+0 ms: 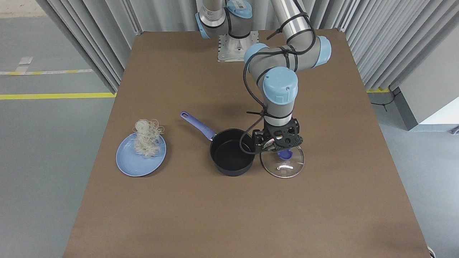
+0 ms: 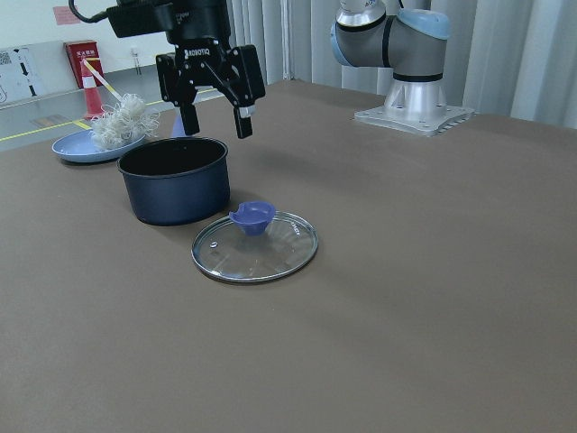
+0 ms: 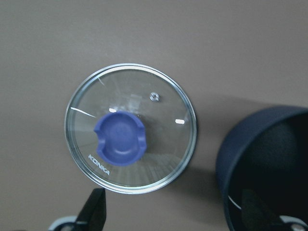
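Note:
A glass lid [image 3: 155, 125] with a blue knob [image 3: 120, 138] lies flat on the table beside a dark pot [image 2: 176, 193]. The pot's purple handle [image 1: 195, 123] points toward the back left. My gripper [image 2: 216, 122] hangs above the pot, toward the lid, fingers spread open with nothing between them; in the wrist view its fingertips show along the bottom edge. A blue plate [image 1: 131, 159] at the left holds a pale tangled noodle-like bundle [image 1: 147, 137].
The brown table [image 1: 236, 215] is clear at the front and right. My arm [image 1: 237, 47] stands on its base plate at the back edge, behind the pot.

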